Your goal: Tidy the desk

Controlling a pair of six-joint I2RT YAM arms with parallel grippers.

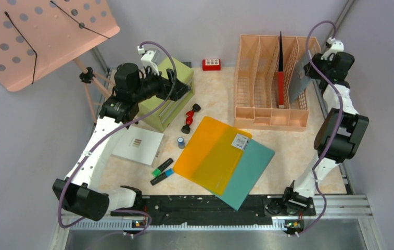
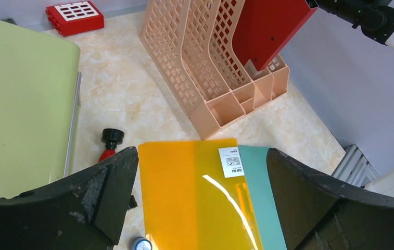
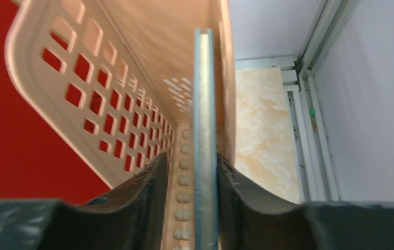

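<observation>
A peach file organizer (image 1: 252, 112) stands at the back right, holding a red folder (image 1: 281, 88) and a grey-blue folder (image 1: 297, 83) in its right slots. My right gripper (image 1: 314, 70) is at the top edge of the grey-blue folder; in the right wrist view its blurred fingers flank the folder's pale edge (image 3: 204, 135), and whether they grip it is unclear. My left gripper hangs open above the desk, nothing between its fingers. A yellow folder (image 1: 207, 151) and a teal folder (image 1: 254, 172) lie flat in front of the organizer.
A green box (image 1: 166, 112), red-black objects (image 1: 189, 120), a small can (image 1: 181, 142), markers (image 1: 161, 177), a white flat item (image 1: 137, 146) and a red block (image 1: 211, 64) share the desk. A pink perforated board (image 1: 43, 36) stands back left.
</observation>
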